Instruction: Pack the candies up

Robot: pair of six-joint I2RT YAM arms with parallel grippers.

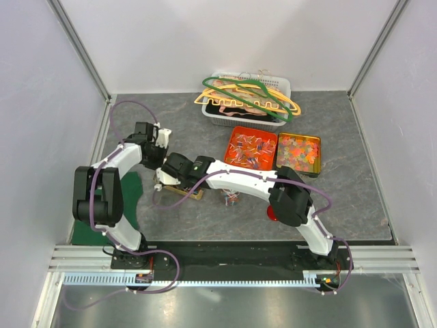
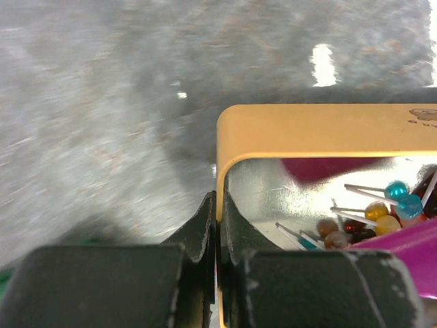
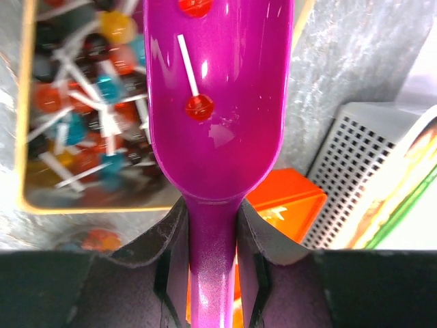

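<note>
Along the metal tin's [image 2: 328, 130] yellow rim, my left gripper is shut on one wall near a corner. Lollipops with white sticks [image 2: 399, 205] lie in the tin. The right gripper is shut on the handle of a magenta scoop [image 3: 218, 147]. Red-headed lollipops [image 3: 199, 106] rest in the scoop, over or beside the tin full of mixed lollipops [image 3: 89, 102]. From the top, the right arm covers much of the tin [image 1: 194, 195]; the scoop is hidden there.
An orange-red tray of lollipops [image 1: 235, 159] and a gold-edged tray of colourful candies [image 1: 315, 171] stand right of centre. A grey basket with hangers [image 1: 217, 119] is at the back. Loose candies [image 1: 230, 197] lie below the right arm; the table's right side is free.
</note>
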